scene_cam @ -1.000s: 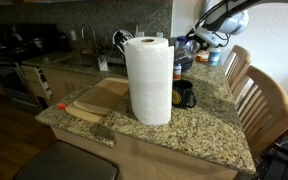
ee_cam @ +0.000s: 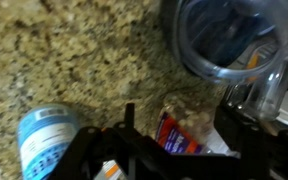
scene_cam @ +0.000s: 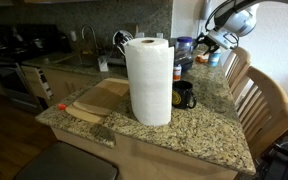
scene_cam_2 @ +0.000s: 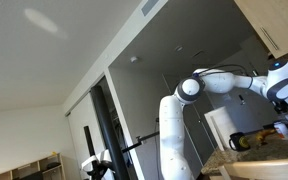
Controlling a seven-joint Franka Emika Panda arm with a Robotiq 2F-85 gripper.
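In the wrist view my gripper points down over the speckled counter, its dark fingers apart. Below and between them shows a small packet or container with a red and blue label (ee_cam: 174, 135); whether the fingers touch it I cannot tell. A blue-topped white container (ee_cam: 46, 138) stands at lower left. Exterior view 1 has the gripper (scene_cam: 213, 44) at the counter's far end, above the goods there, its fingertips too small to make out.
A clear glass or plastic vessel (ee_cam: 224, 35) stands close by in the wrist view. Along the counter are a dark-lidded jar (scene_cam: 185, 46), a black mug (scene_cam: 184, 95) and a tall paper towel roll (scene_cam: 150, 85). Chairs (scene_cam: 267, 110) line the right side; the near right counter is bare.
My arm's end has shifted right in exterior view 1, away from the dark-lidded jar, which now shows more clearly. The mug and towel roll have stayed put.
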